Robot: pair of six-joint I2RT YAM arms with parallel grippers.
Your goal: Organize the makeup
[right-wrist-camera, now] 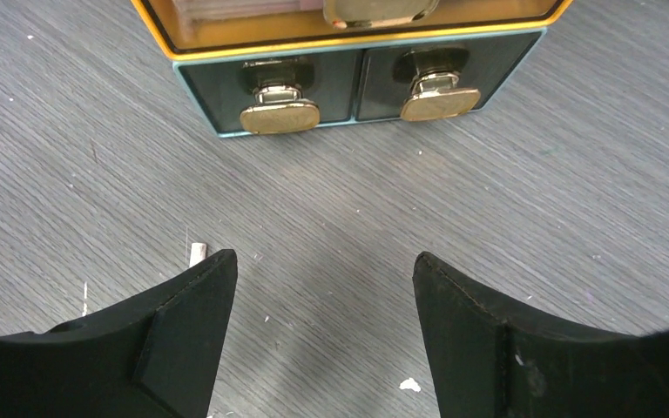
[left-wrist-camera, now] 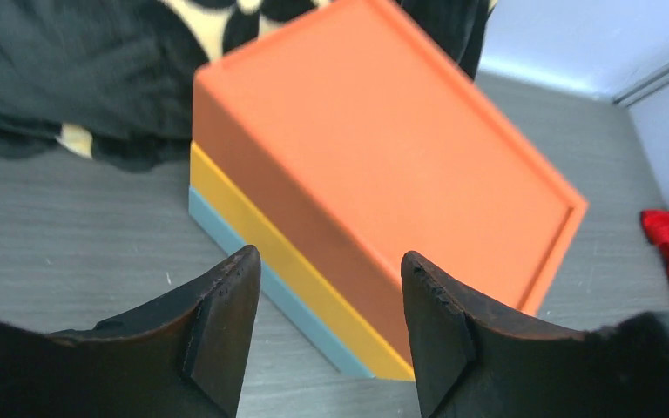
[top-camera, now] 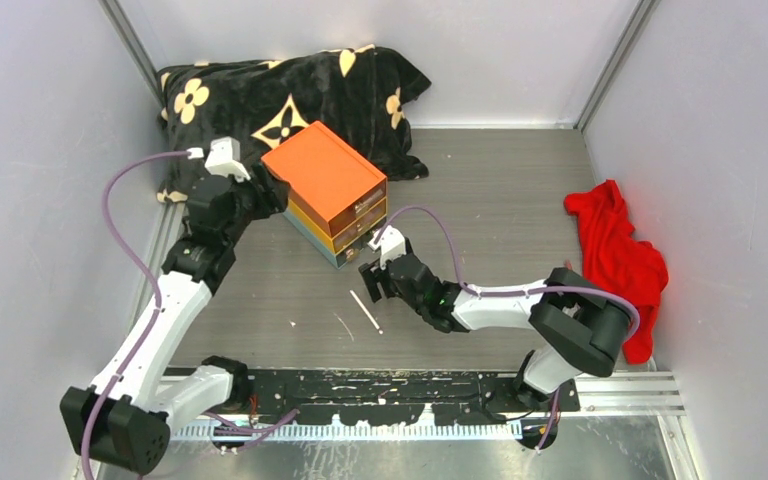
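Note:
The makeup organizer [top-camera: 322, 172] stands at an angle near the back, with an orange top and brown, yellow and blue-grey drawer tiers. Its closed drawers face the front right; gold knobs [right-wrist-camera: 280, 117] show on the lowest tier. My left gripper is raised beside the organizer's left side, fingers apart and nothing between them. Just in front of the drawer face, my right gripper stands open and empty. A thin white stick [top-camera: 366, 312] lies on the floor in front of the organizer, its tip partly behind a right finger in the right wrist view.
A black patterned cushion [top-camera: 230, 110] lies right behind the organizer. On the right is a crumpled red cloth [top-camera: 620, 260]. Open floor [top-camera: 495, 190] stretches between the organizer and the cloth.

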